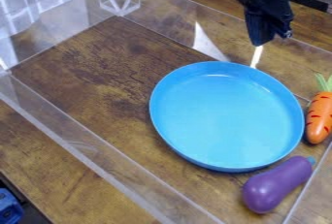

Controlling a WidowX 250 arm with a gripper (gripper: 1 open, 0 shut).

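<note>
The black gripper (265, 26) hangs at the top right, above the back of the clear-walled box, with its fingertips pointing down; whether it is open or shut is hard to tell. Below it lies a round blue plate (226, 113) on the wooden floor. An orange toy carrot (319, 117) lies at the right of the plate, and a purple toy eggplant (278, 183) lies below it at the lower right.
Transparent walls (151, 185) enclose the area. The wooden floor (91, 78) is clear left of the plate. A blue object (8, 209) shows at the lower left edge, outside the walls.
</note>
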